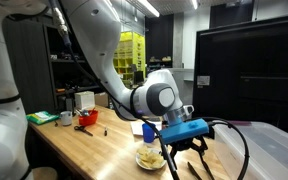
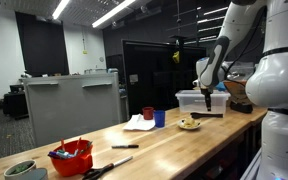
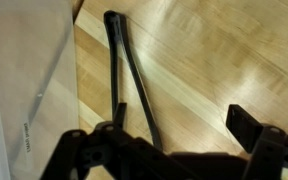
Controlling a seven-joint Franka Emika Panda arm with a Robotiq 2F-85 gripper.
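Note:
My gripper is open above the wooden table, with nothing between its fingers. Black tongs [image 3: 138, 82] lie on the wood in the wrist view, their two arms spread in a narrow V. The joined end points to the top of that view, and the lower ends run down beside my left finger [image 3: 106, 140]. A plate of yellowish food [image 1: 150, 158] stands near the gripper in exterior view 1. The same plate [image 2: 189, 125] shows in exterior view 2.
A translucent plastic bin [image 3: 29, 100] borders the tongs. Farther along the table are a blue cup [image 2: 159, 118], a red mug [image 2: 148, 113], a white cloth [image 2: 139, 124] and a red basket [image 2: 72, 158] holding utensils. Bare wood lies right of the tongs in the wrist view.

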